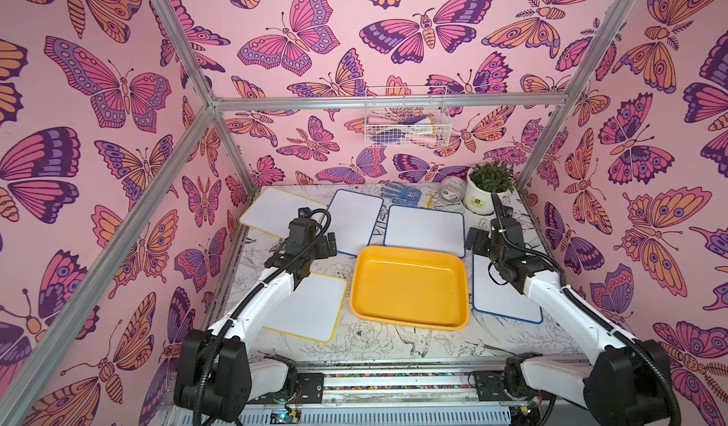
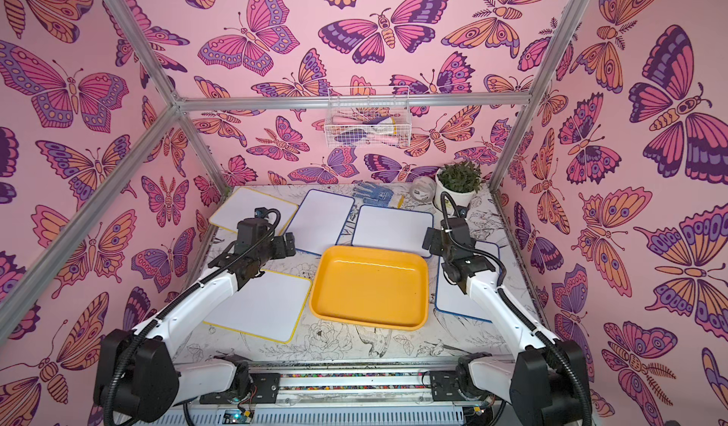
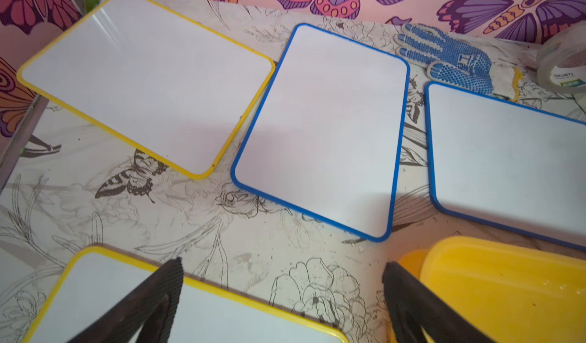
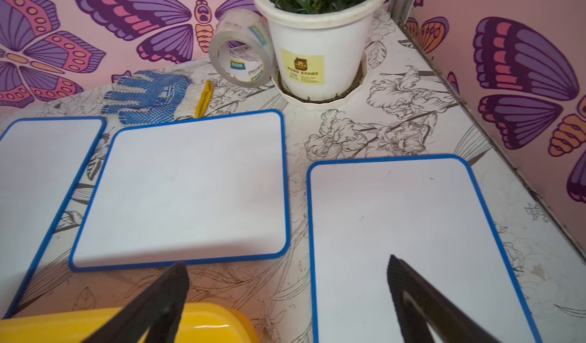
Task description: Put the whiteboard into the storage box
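An empty yellow storage box (image 1: 409, 285) sits at the middle of the table. Around it lie several flat whiteboards: a yellow-edged one (image 3: 146, 77) at the back left, another yellow-edged one (image 1: 309, 308) at the front left, a blue-edged one (image 3: 323, 129) behind the box's left end, a blue-edged one (image 4: 189, 187) directly behind the box, and a blue-edged one (image 4: 409, 239) to its right. My left gripper is open above the left side, between the box and the front-left board. Over the right board's inner edge my right gripper hangs open, also empty.
At the back lie a blue and white glove (image 4: 155, 99) and a roll of clear tape (image 4: 243, 48), with a potted plant (image 4: 323, 44) in the back right corner. A wire basket (image 1: 408, 130) hangs on the back wall. Only narrow strips of table separate the boards.
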